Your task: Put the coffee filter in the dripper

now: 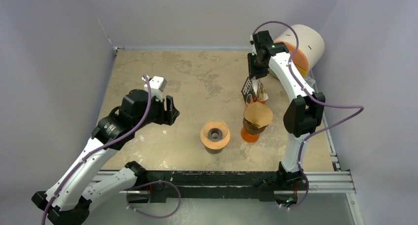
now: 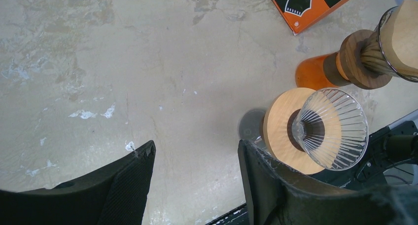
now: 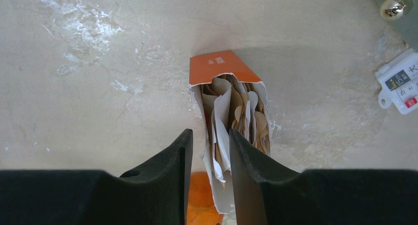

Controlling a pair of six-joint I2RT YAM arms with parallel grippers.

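Observation:
An open box of coffee filters [image 3: 219, 67] holds white and brown filters. My right gripper is open just above it, fingers over the filters. A clear ribbed dripper [image 2: 345, 126] on a light wooden collar sits in the front middle of the table [image 1: 192, 77]. A second dripper [image 1: 258, 117] on an orange base stands to its right with a brown filter in it. My left gripper is open, left of the empty dripper and above bare table.
A large white cylinder [image 1: 308, 45] lies at the back right, and a small white object [image 3: 401, 82] is beside it. The table's left and back middle are clear. Walls border the sides and back.

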